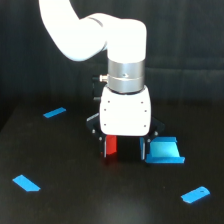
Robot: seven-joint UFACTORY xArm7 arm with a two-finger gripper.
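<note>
My white gripper (122, 147) is at mid-frame, pointing down, with its two thin dark fingers spread wide apart. A small red block (111, 147) shows at the left side of the gap, close to the left finger. Part of it is hidden by the hand above, and I cannot tell whether a finger touches it. Just right of the right finger lies a light blue tray-like piece (164, 151), its left edge close to that finger.
Blue strips mark the dark table: one at the back left (54, 112), one at the front left (26, 183) and one at the front right (195, 195). The front middle is bare.
</note>
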